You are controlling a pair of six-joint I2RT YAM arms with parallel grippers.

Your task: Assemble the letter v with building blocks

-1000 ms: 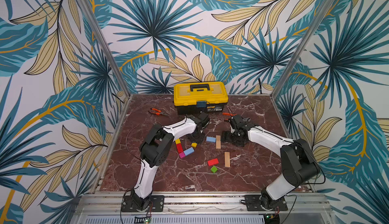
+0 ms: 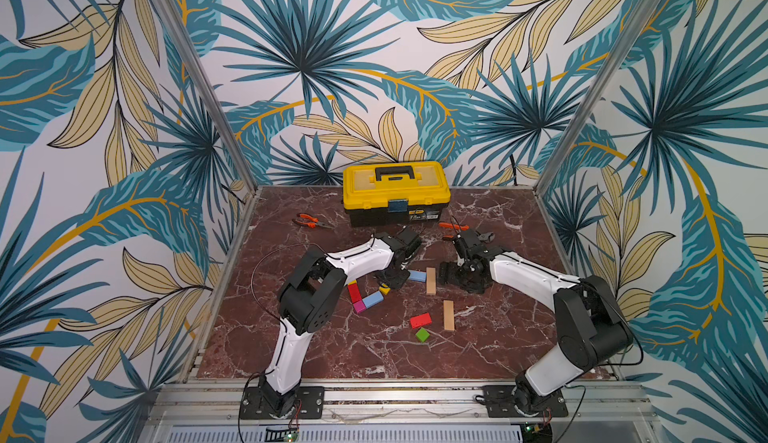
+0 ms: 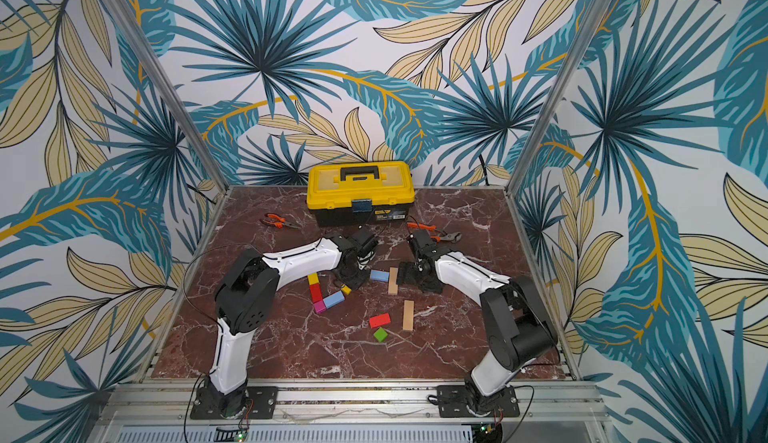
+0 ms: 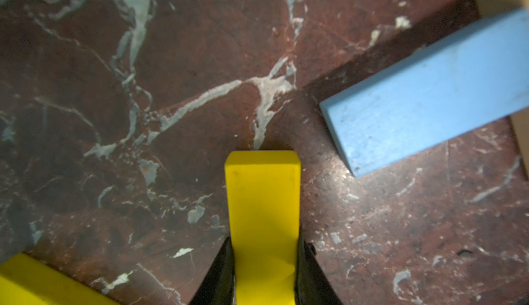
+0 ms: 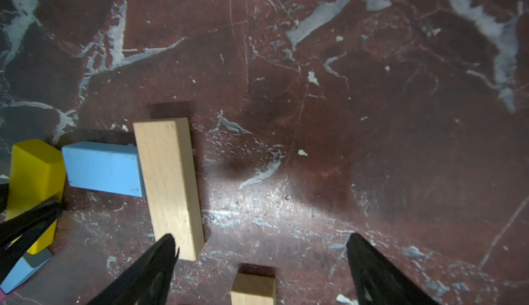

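My left gripper is shut on a yellow block (image 4: 261,189), low over the table beside a blue block (image 4: 424,90). To its lower left in the top left view, yellow, red (image 2: 353,291), magenta (image 3: 320,307) and blue (image 2: 372,299) blocks form an angled chain, partly hidden by the left arm. My right gripper is open, above the table right of an upright-running wooden block (image 5: 168,183) that lies against the blue block.
A red block (image 2: 420,319), green block (image 2: 422,335) and second wooden block (image 2: 449,315) lie in front. A toolbox (image 2: 396,191) and pliers (image 2: 308,220) are at the back. The table's right side is fairly clear.
My left gripper and its yellow block have shifted slightly right and toward the front. The right arm has barely moved.
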